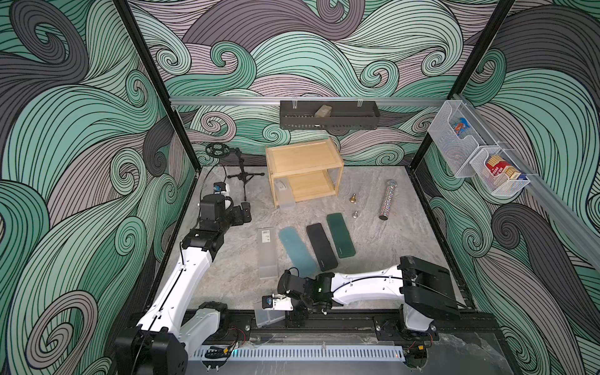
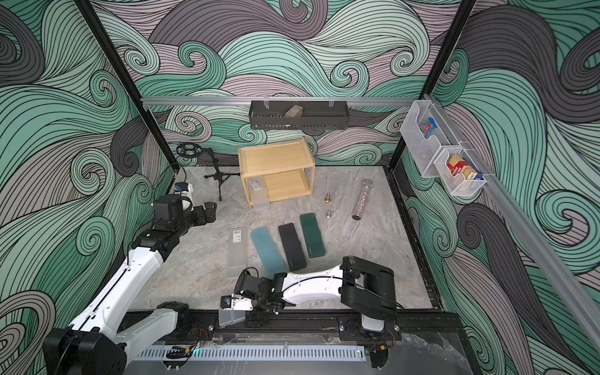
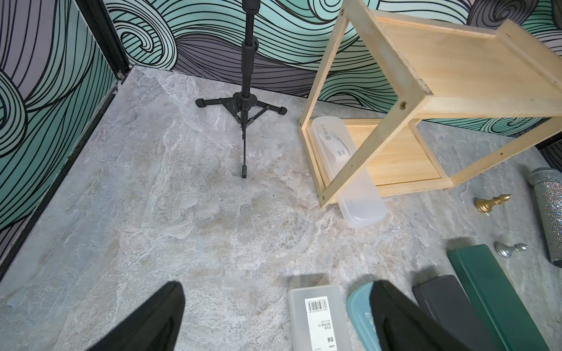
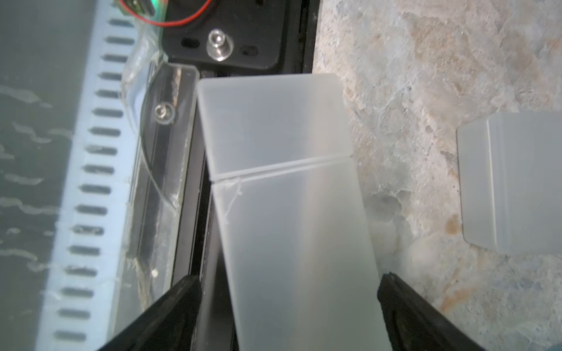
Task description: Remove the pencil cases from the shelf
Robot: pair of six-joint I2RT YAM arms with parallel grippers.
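One clear pencil case (image 3: 363, 201) lies on the lower board of the wooden shelf (image 3: 404, 105), its near end sticking out over the front edge. On the table lie a clear case with a label (image 1: 267, 253), a light blue case (image 1: 297, 251), a black case (image 1: 322, 246) and a dark green case (image 1: 340, 235). Another clear case (image 4: 292, 251) rests at the table's front edge, between the parted fingers of my right gripper; contact cannot be made out. My left gripper is open and empty, left of the shelf above the table.
A black tripod stand (image 3: 246, 105) is left of the shelf. Two small chess pieces (image 1: 353, 198) and a glittery tube (image 1: 387, 200) occupy the right side. Wire baskets (image 1: 456, 137) hang on the right rail. Bare table lies at the left and right.
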